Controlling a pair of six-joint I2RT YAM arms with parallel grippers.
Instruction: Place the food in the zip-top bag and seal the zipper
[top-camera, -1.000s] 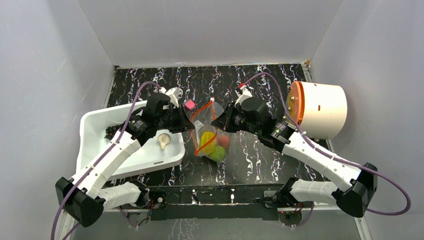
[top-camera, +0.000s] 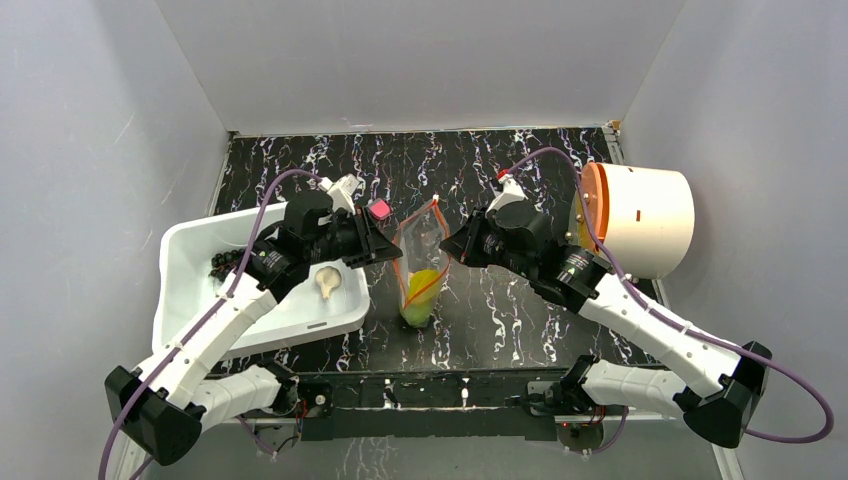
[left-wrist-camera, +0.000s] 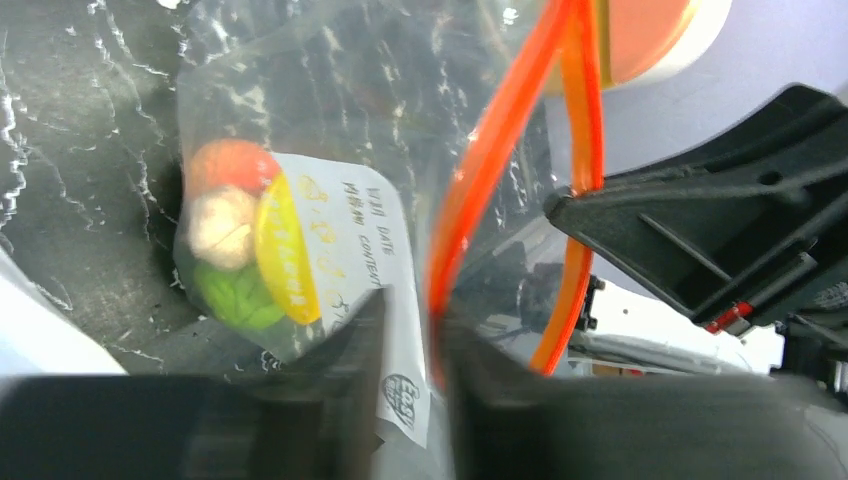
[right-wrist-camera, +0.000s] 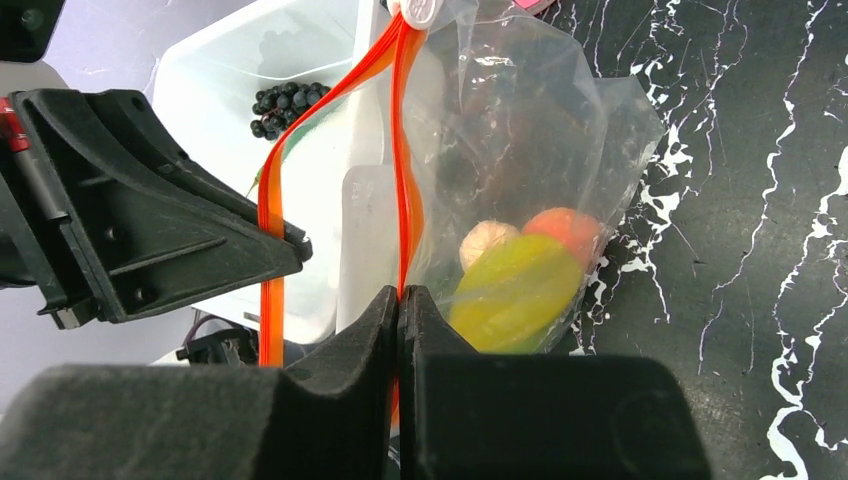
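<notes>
A clear zip bag (top-camera: 420, 300) with an orange zipper stands upright between my grippers, holding yellow, green, red and beige food pieces (right-wrist-camera: 510, 290). My left gripper (top-camera: 395, 254) is at the bag's left zipper edge, its fingers blurred in the left wrist view, where they stand parted around the orange strip. My right gripper is shut on the other orange zipper strip, at the bag's right edge in the top view.
A white tray (top-camera: 190, 300) with black grapes (top-camera: 224, 264) and a pale item (top-camera: 328, 280) sits at left. A pink block (top-camera: 379, 209) lies to the left of the bag's top. A cream drum (top-camera: 645, 220) stands at right. The back of the counter is mostly clear.
Both grippers have moved to the right with the bag's top, the right one further. The bag now stands narrower, its food shifted and partly hidden in the top view.
</notes>
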